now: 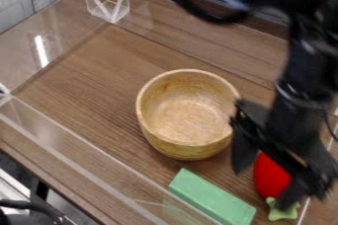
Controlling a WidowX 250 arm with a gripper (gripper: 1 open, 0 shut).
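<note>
My black gripper, blurred and open, is low on the right side of the camera view, over a red object with a green top that it partly covers. A tan bowl stands just left of the gripper. A green block lies at the bottom, left of the red object.
The wooden tabletop is clear on the left and at the back. A small clear plastic piece stands at the back left.
</note>
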